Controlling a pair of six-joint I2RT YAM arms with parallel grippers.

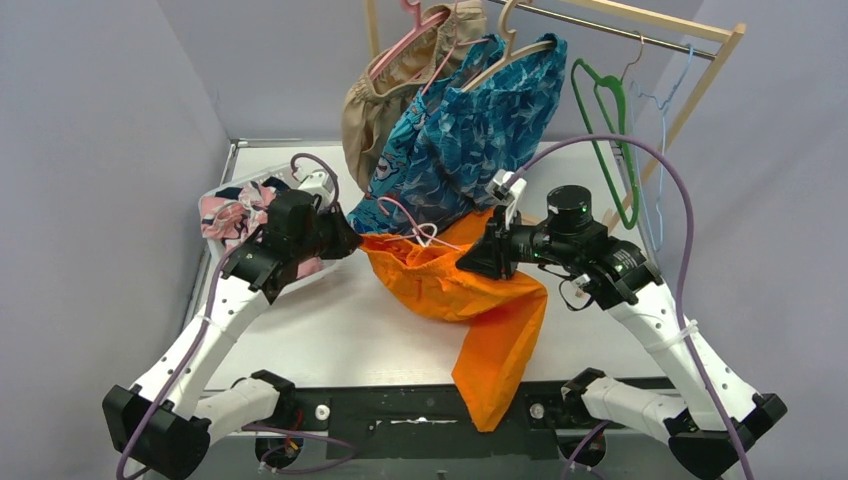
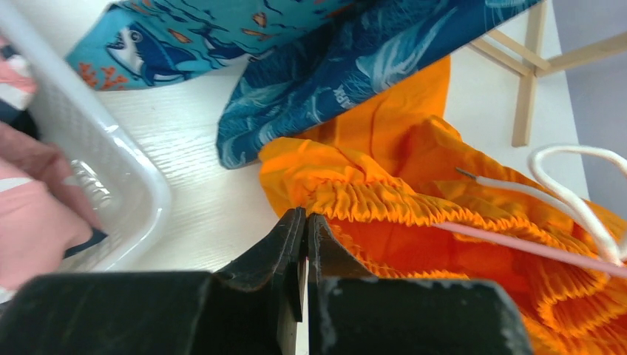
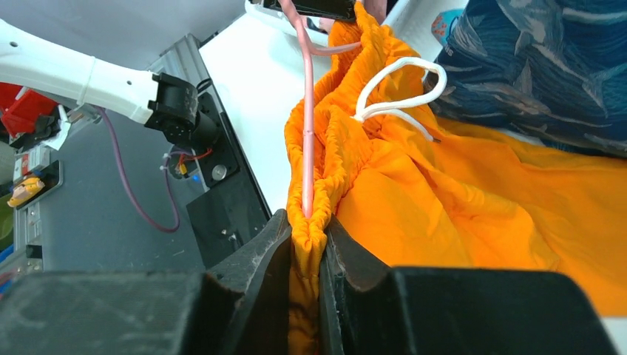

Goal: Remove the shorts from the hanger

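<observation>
The orange shorts [image 1: 430, 290] stretch between my two grippers, one leg drooping over the table's front edge. My left gripper is shut at the left end of their gathered waistband, with a thin fold of cloth at its tips. At the other end, my right gripper is shut on a bunched piece of waistband. A pink hanger [image 1: 402, 213] pokes up from the waist opening. One arm [image 3: 307, 140] reaches into the waistband close to my right fingers; the other arm's tip is hidden by cloth on the left. A white drawstring [image 3: 395, 89] loops up beside it.
Blue patterned shorts [image 1: 470, 130] and beige shorts [image 1: 375, 110] hang from the rack right behind. A white basket [image 2: 126, 163] of clothes stands at the left. A green hanger [image 1: 605, 130] hangs near my right arm. The front tabletop is clear.
</observation>
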